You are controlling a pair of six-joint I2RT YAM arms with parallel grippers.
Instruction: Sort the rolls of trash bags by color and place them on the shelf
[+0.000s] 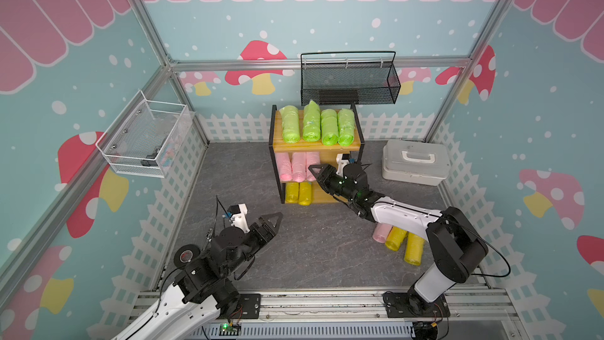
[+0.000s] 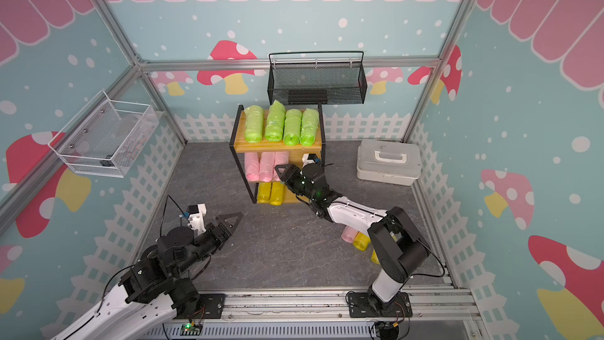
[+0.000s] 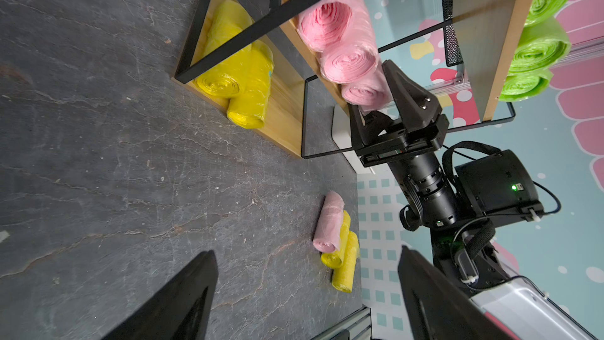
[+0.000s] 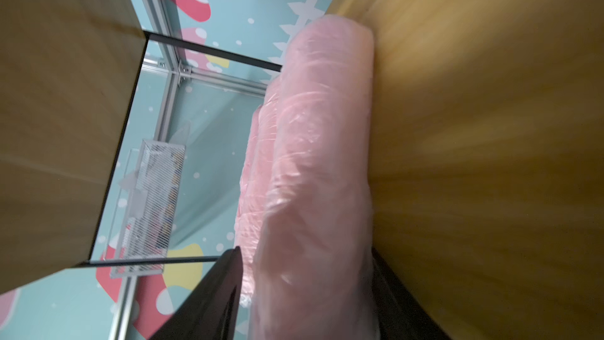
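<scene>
Green rolls [image 1: 311,122] lie on the top shelf, pink rolls [image 1: 283,167] on the middle shelf and yellow rolls [image 1: 304,193] on the bottom shelf. My right gripper [image 1: 317,173] is at the middle shelf, its fingers either side of the rightmost pink roll [image 4: 317,144], which lies on the board; whether they grip it is unclear. My left gripper [image 1: 272,223] stands open above the floor at front left, empty. More rolls, one pink [image 3: 328,220] and two yellow [image 3: 346,264], lie on the floor at right.
A grey toolbox [image 1: 415,162] stands right of the shelf. A black mesh basket [image 1: 349,82] and a white wire basket [image 1: 141,138] hang on the walls. The central floor is clear.
</scene>
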